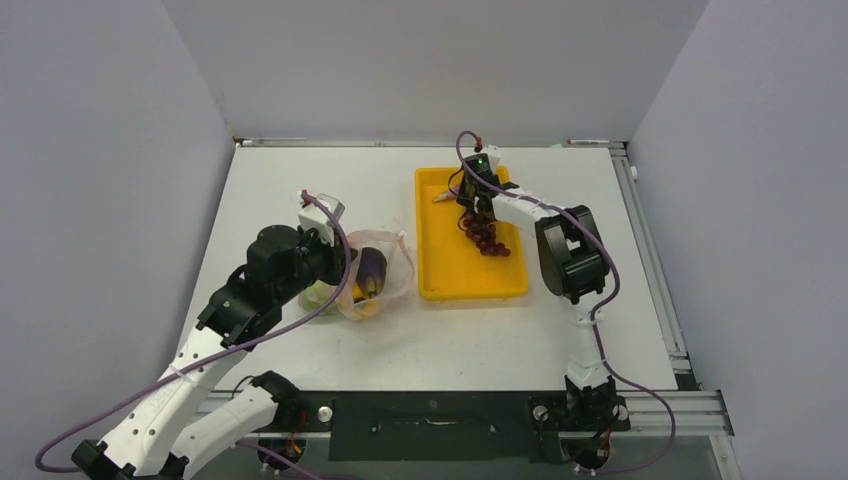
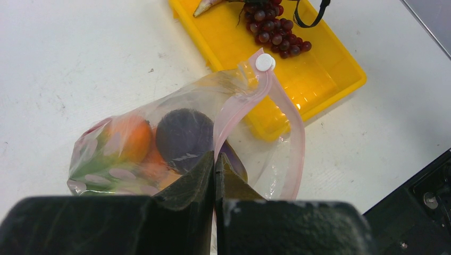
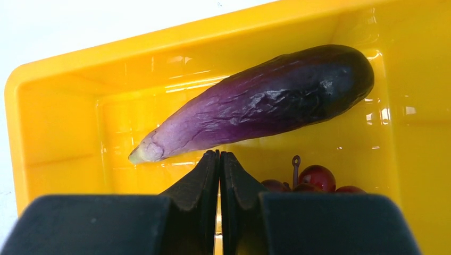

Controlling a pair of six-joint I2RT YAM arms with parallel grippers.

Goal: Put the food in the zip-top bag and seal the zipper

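Observation:
A clear zip bag (image 2: 202, 85) with a pink zipper rim stands with its mouth partly spread; my left gripper is shut on that rim. Inside the bag are a dark eggplant (image 1: 372, 268), an orange item (image 2: 132, 138) and something green. In the right wrist view another purple eggplant (image 3: 260, 103) lies along the far side of the yellow tray (image 3: 58, 133). My right gripper is shut just on the near side of this eggplant, with nothing visible between its fingertips. Red grapes (image 1: 487, 238) lie in the tray, partly behind the right fingers in the wrist view.
The yellow tray stands just right of the bag, its front half bare. White table (image 1: 480, 345) lies free in front of it. A purple cable (image 1: 560, 210) runs along the right arm.

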